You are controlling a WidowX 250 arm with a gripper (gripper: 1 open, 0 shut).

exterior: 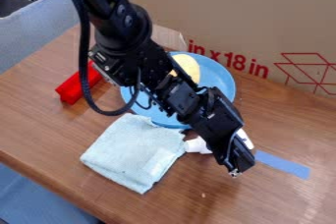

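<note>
My black gripper [234,165] reaches down from the upper left over the wooden table, its fingertips low just right of a folded light-blue cloth [132,154]. It looks shut, with nothing visible between its fingers. A white item [197,145], possibly a tube, lies partly hidden behind the gripper. A blue plate [219,78] with a pale yellow object [186,67] on it sits behind the arm, largely covered by it. A red block [74,86] lies at the left.
A cardboard box [269,41] stands along the back. A blue tape strip [285,166] is on the table at the right. The front right of the table [262,203] is clear. A grey padded edge borders the upper left.
</note>
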